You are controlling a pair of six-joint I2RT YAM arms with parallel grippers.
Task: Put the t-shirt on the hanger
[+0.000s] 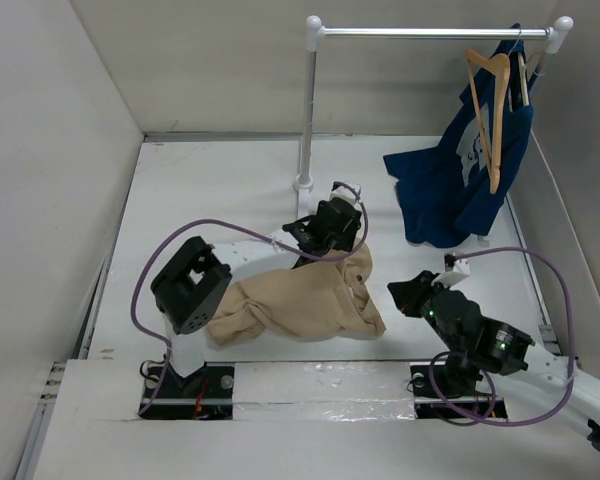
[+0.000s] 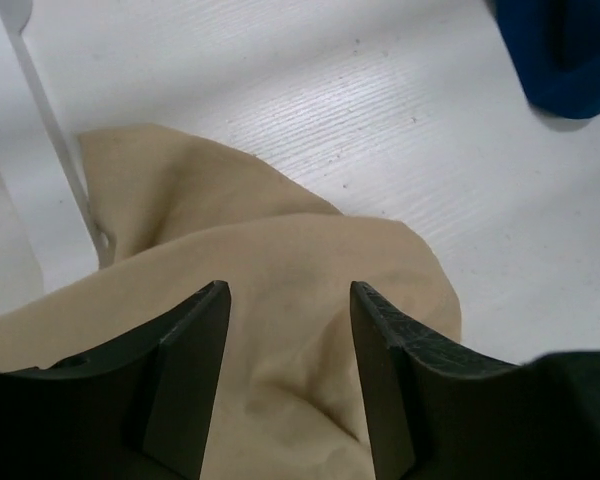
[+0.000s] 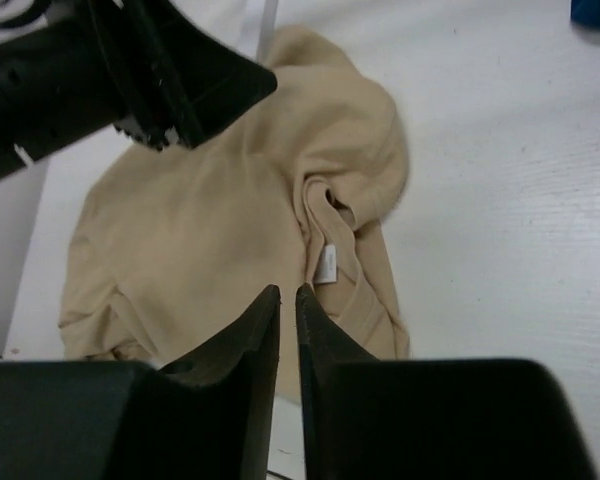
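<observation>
A tan t-shirt (image 1: pixel 295 300) lies crumpled on the white floor, left of centre. My left gripper (image 1: pixel 343 225) is open above the shirt's upper right part, its fingers apart with only the shirt below. My right gripper (image 1: pixel 410 292) hangs over the floor to the right of the shirt; its fingertips are close together with a narrow gap. Wooden hangers (image 1: pixel 497 120) hang from the rail at the top right.
A metal rack (image 1: pixel 430 33) stands over the back, with its upright (image 1: pixel 308 110) at the centre. A navy garment (image 1: pixel 430 195) hangs at the right and spreads onto the floor. The back left floor (image 1: pixel 200 180) is clear.
</observation>
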